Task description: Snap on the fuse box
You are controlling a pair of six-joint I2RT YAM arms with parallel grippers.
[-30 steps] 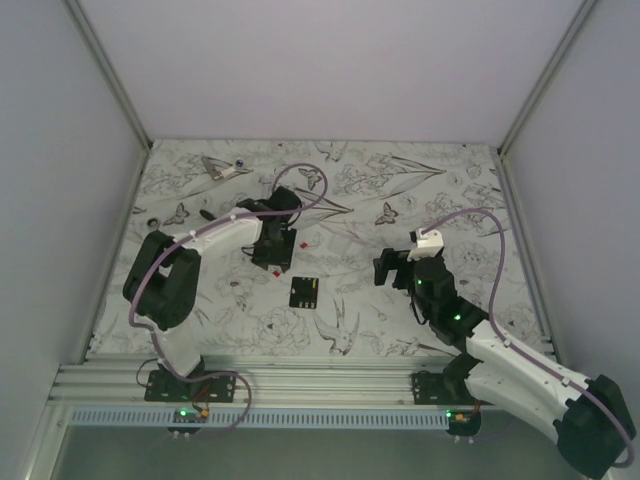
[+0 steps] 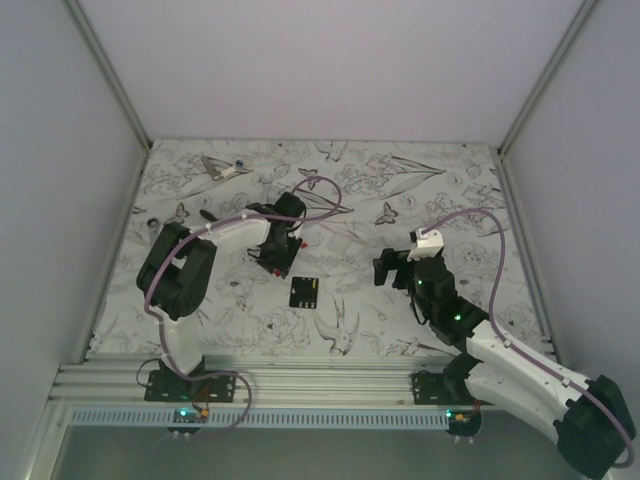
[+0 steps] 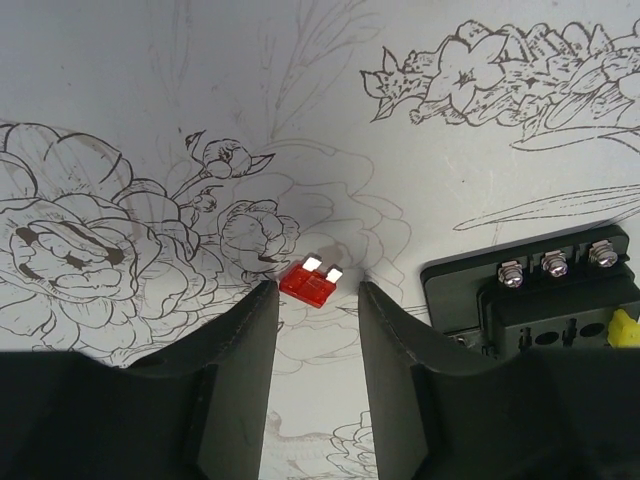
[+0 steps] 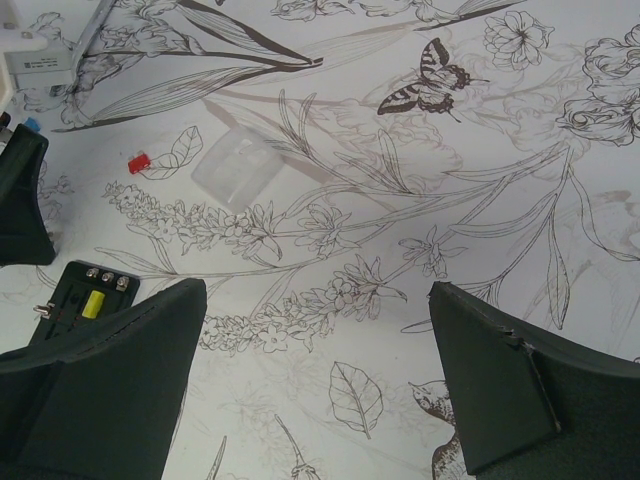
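Note:
A small red fuse (image 3: 308, 283) with two metal prongs lies on the patterned table between the fingertips of my left gripper, whose fingers are part open around it. Beside it, at the right of the left wrist view, is the black fuse box (image 3: 530, 290) with screw terminals and a yellow fuse; in the top view the box (image 2: 304, 292) sits just right of that gripper. My right gripper stands open above bare table, right of the fuse box in the top view, with nothing between its fingers.
Another red piece (image 4: 138, 162) lies near a clear plastic piece (image 4: 236, 168). Tools (image 2: 225, 168) and small items lie at the back left. The middle and right of the table (image 2: 350, 190) are mostly clear.
My left gripper has moved slightly toward the front and right, down around the red fuse near the fuse box. The right arm has not moved.

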